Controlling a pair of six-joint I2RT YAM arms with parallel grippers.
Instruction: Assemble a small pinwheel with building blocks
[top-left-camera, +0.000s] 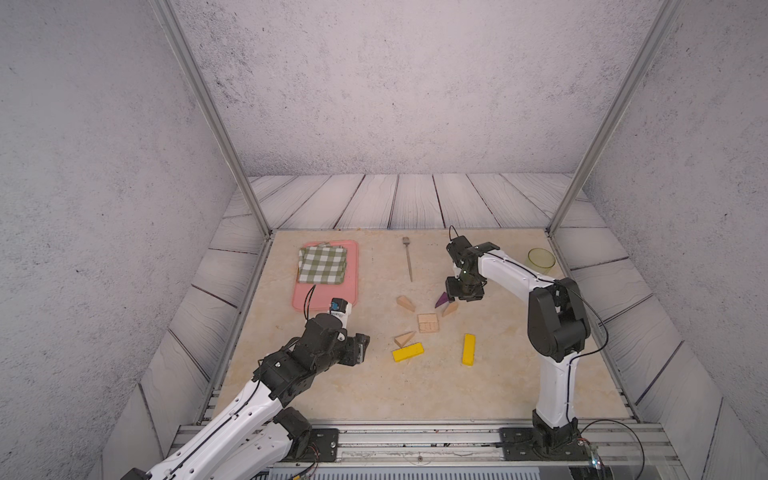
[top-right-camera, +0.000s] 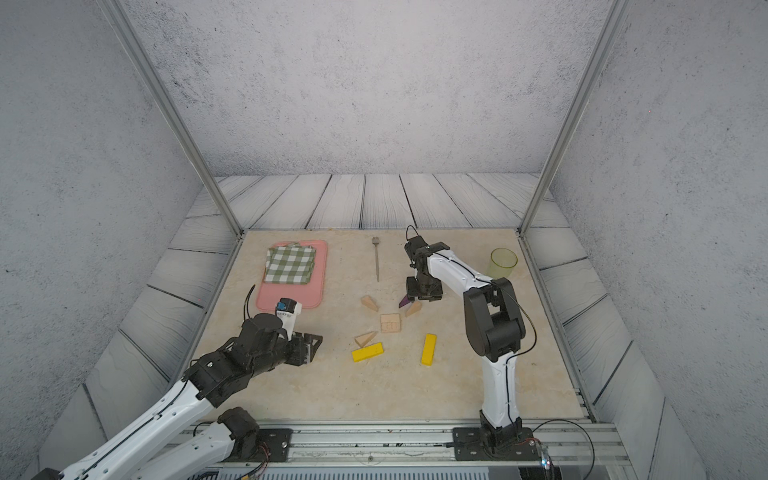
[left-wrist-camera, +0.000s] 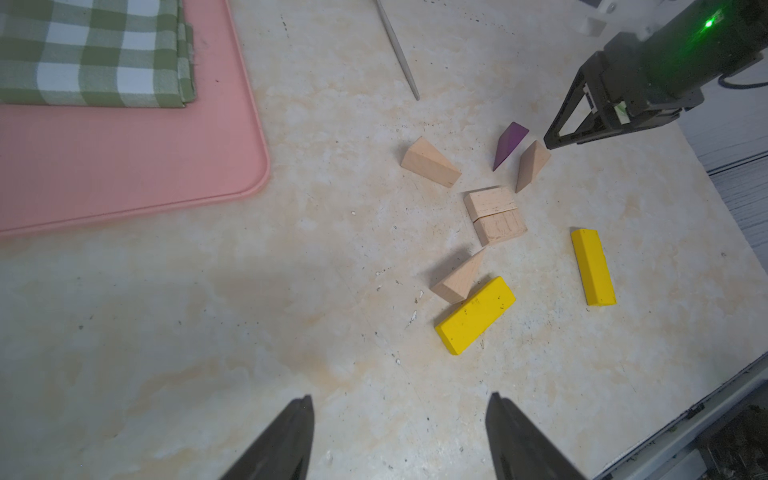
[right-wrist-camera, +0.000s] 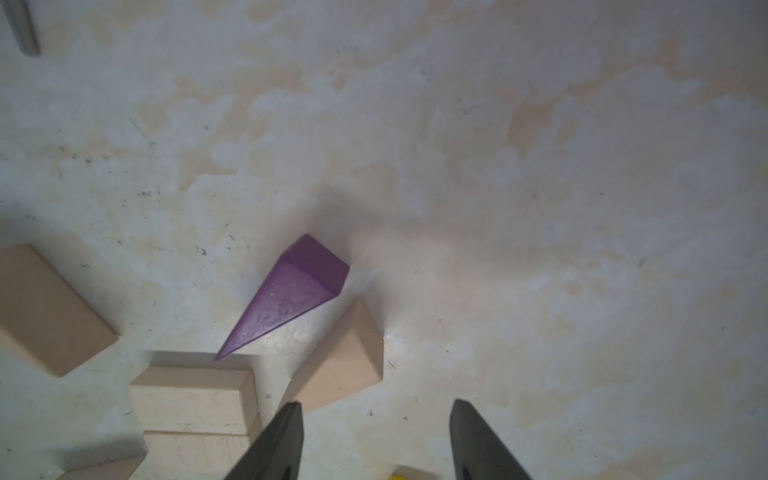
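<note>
Two joined natural wood blocks (top-left-camera: 428, 323) lie mid-table, ringed by three natural wedges (left-wrist-camera: 429, 166) and a purple wedge (right-wrist-camera: 284, 292). Two yellow bars (top-left-camera: 407, 352) (top-left-camera: 469, 349) lie toward the front. My right gripper hangs open over the table just beside the purple wedge and a natural wedge, nothing between its fingers. My left gripper is at the front left, above the table, fingers apart and empty, facing the blocks.
A pink tray (top-left-camera: 324, 300) with a checked cloth (top-left-camera: 321, 264) is at back left. A fork (top-left-camera: 409, 260) lies at the back middle, a green glass (top-right-camera: 502, 264) at back right. The front edge of the table is clear.
</note>
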